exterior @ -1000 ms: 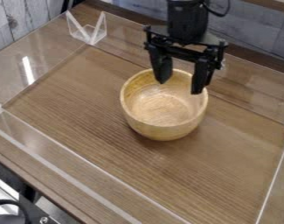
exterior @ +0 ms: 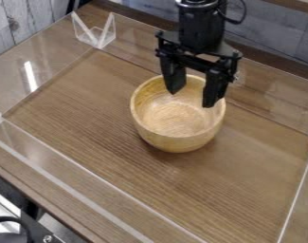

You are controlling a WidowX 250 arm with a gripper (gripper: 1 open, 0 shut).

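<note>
A wide tan bowl [exterior: 178, 123] sits near the middle of the wooden table, empty as far as it shows. My black gripper [exterior: 195, 70] hangs over the bowl's back part, its fingers spread apart and open, nothing seen between them. The gripper hides part of the bowl's back rim.
A small clear V-shaped plastic piece [exterior: 93, 30] stands at the back left near the table's edge. The table [exterior: 81, 133] is clear to the left, right and front of the bowl. A dark cable lies at the lower left corner.
The gripper has shifted slightly over the back of the bowl, and its shape shows at a slightly different angle. The bowl looks unmoved.
</note>
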